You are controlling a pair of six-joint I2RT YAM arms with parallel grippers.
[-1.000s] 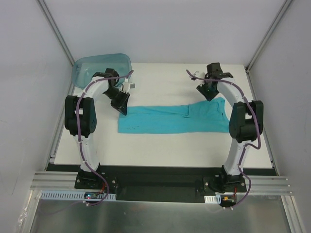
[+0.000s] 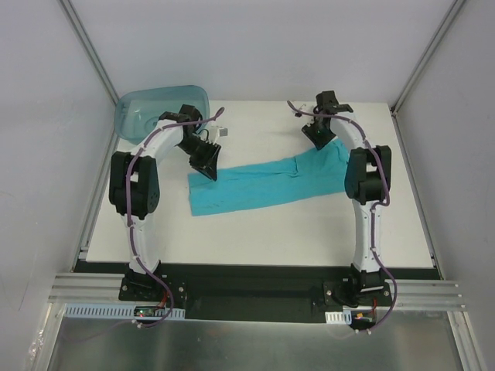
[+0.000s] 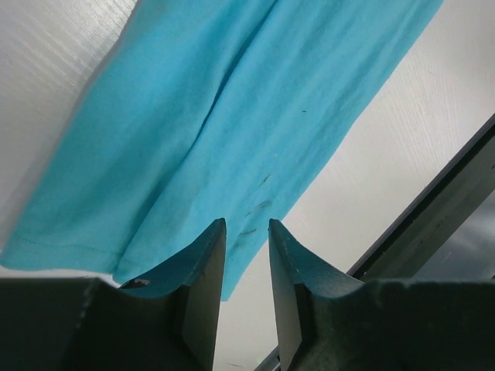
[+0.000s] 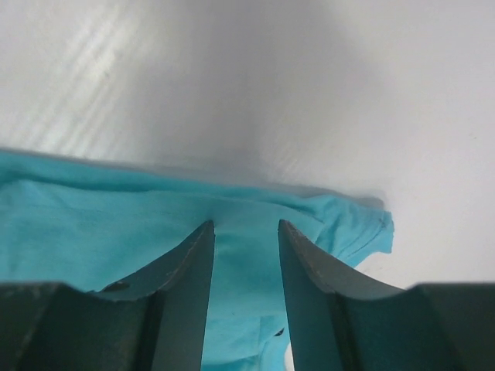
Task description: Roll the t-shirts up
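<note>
A turquoise t-shirt (image 2: 263, 192) lies folded into a long strip across the table, its right end higher in the top view than its left. Over its left end is my left gripper (image 2: 213, 178); in the left wrist view its fingers (image 3: 209, 259) stand apart above the cloth, with none seen clamped. My right gripper (image 2: 315, 145) is at the upper edge of the right end. The right wrist view shows a gap between its fingers, with rumpled cloth (image 4: 240, 212) behind it and a small folded corner to the right. Contact with the cloth cannot be judged.
A translucent teal bin (image 2: 147, 108) stands at the back left, close to the left arm. White table (image 2: 255, 236) is bare in front of the shirt and behind its middle. Walls rise on both sides.
The right gripper has moved back and left, and the shirt's right end has shifted the same way, so the strip now slants. The left gripper has moved slightly right.
</note>
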